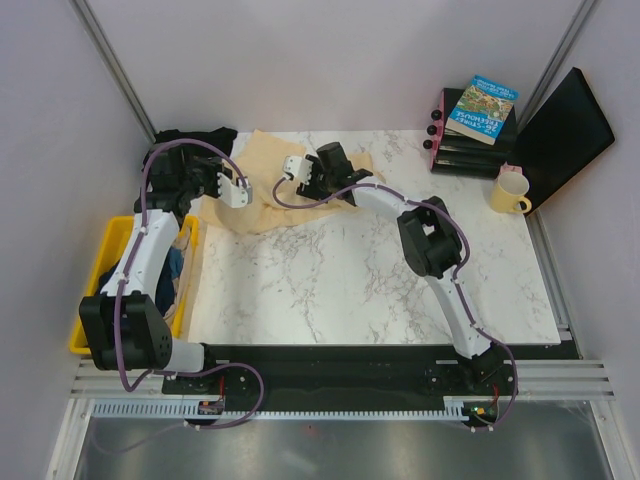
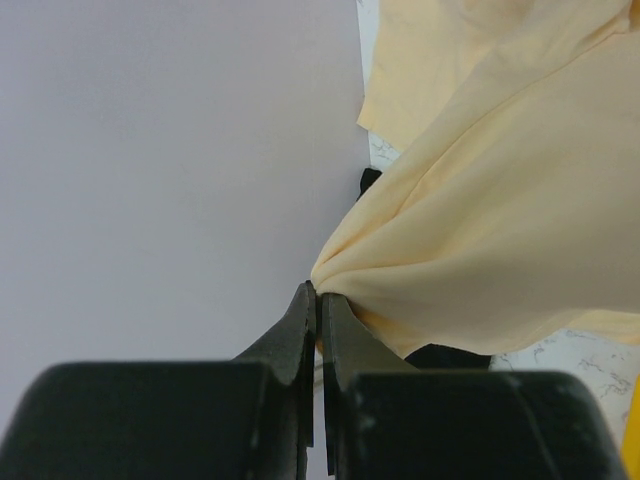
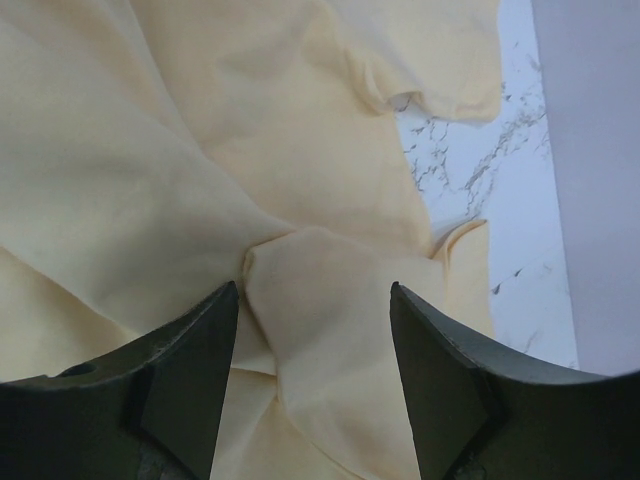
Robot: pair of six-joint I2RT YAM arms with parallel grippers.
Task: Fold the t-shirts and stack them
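Note:
A pale yellow t-shirt [image 1: 264, 155] lies rumpled across the back left of the table. In the left wrist view my left gripper is shut on a bunched part of the shirt [image 2: 480, 200], which drapes away from the fingertips. My right gripper is open, its fingers just over creased layers of the same shirt [image 3: 160, 140] toward the middle of the back.
A yellow bin [image 1: 80, 338] with dark clothing stands at the left, and a black cloth [image 1: 205, 137] lies behind it. A mug [image 1: 505, 195], dark box [image 1: 460, 155] and screen occupy the back right. The front middle is clear.

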